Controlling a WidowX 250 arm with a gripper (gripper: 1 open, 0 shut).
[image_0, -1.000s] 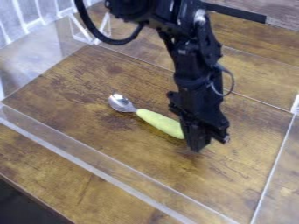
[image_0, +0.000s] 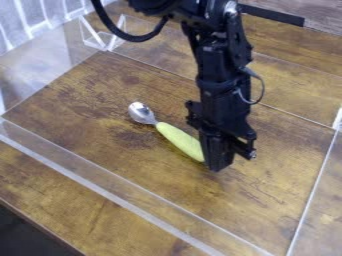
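A spoon with a pale green handle (image_0: 178, 139) and a silver bowl (image_0: 140, 112) lies diagonally on the wooden surface. My black gripper (image_0: 217, 158) is low at the lower right end of the handle, partly covering it. Its fingertips are dark and overlap the handle's end, so whether anything is between them is hard to tell.
The wooden tabletop (image_0: 100, 170) is mostly clear around the spoon, with clear plastic edging along its sides. A white railing-like structure stands at the upper left, and a dark strip lies along the back.
The gripper has shifted slightly over the end of the handle, and its wrist sits a little differently. The spoon lies in nearly the same place.
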